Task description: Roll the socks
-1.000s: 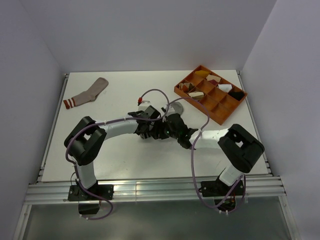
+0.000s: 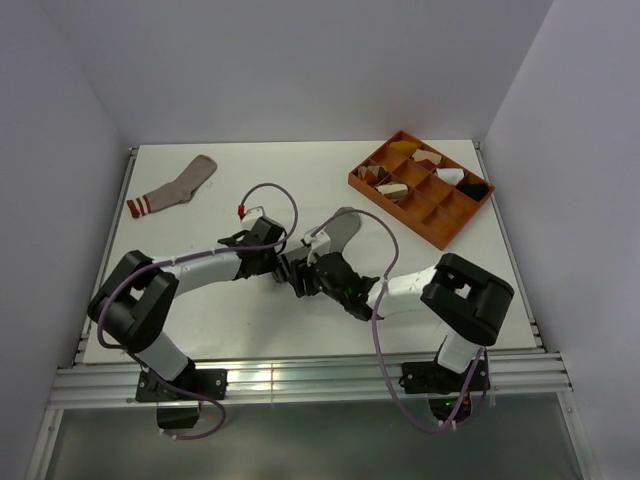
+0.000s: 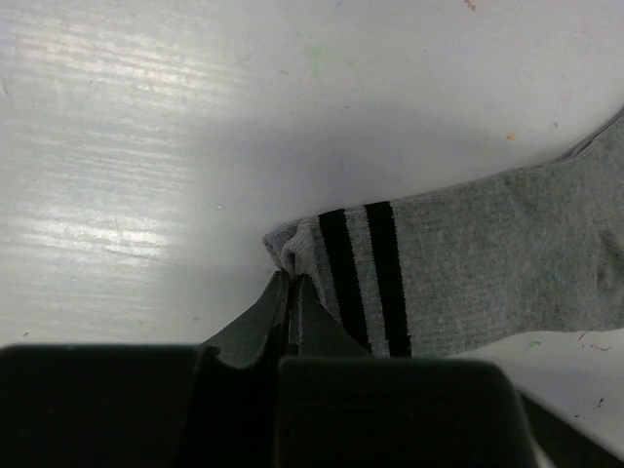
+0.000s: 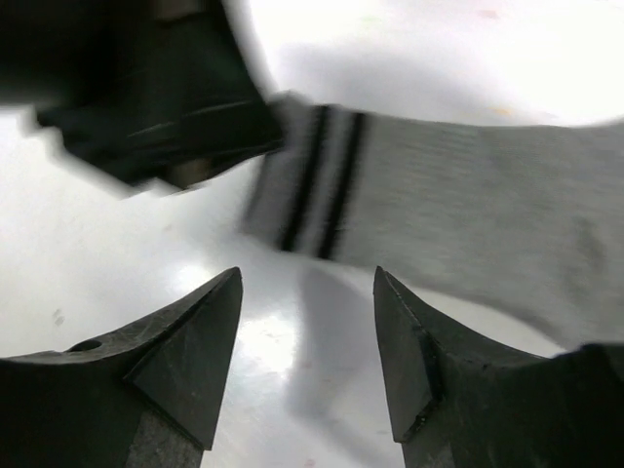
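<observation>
A grey sock with two black stripes [image 3: 468,258] lies on the white table, its toe reaching up and right in the top view [image 2: 345,225]. My left gripper is shut at the corner of its cuff, with a thin fold of the grey cloth between the fingertips. The right gripper stands open just off the sock's near edge, nothing between its fingers; the striped cuff [image 4: 302,185] shows beyond it. In the top view both arms hide much of the cuff. A second grey sock with red stripes [image 2: 175,189] lies flat at the far left.
A brown compartment box [image 2: 435,222] with several rolled fabric items stands at the back right, some compartments empty. Table surface is bare in front of the arms and between the two socks. The two grippers are close together.
Both grippers have moved left and slightly toward the front edge. More of the striped sock's foot now shows in the top view. The red-striped sock has stayed put.
</observation>
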